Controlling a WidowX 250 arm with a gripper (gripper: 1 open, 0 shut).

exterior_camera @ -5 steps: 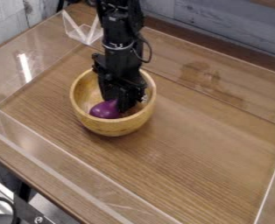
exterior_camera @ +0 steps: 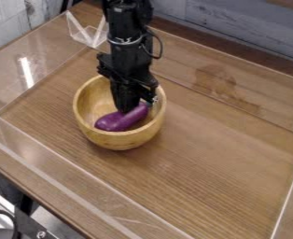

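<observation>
The black robot arm hangs from the top center, its gripper (exterior_camera: 127, 93) over the back part of a tan wooden bowl (exterior_camera: 102, 138). A purple eggplant-like object (exterior_camera: 119, 119) lies tilted inside the bowl, just below the fingers. The gripper looks narrow, with nothing clearly held between its fingers; the fingertips are partly lost against the dark arm.
A wooden tabletop (exterior_camera: 212, 177) fills most of the view, clear on the right and in front. A pale wall or ledge runs along the back, and a black cable lies at the lower left corner.
The gripper has risen a little, and more of the purple object shows, now lying more lengthwise across the bowl.
</observation>
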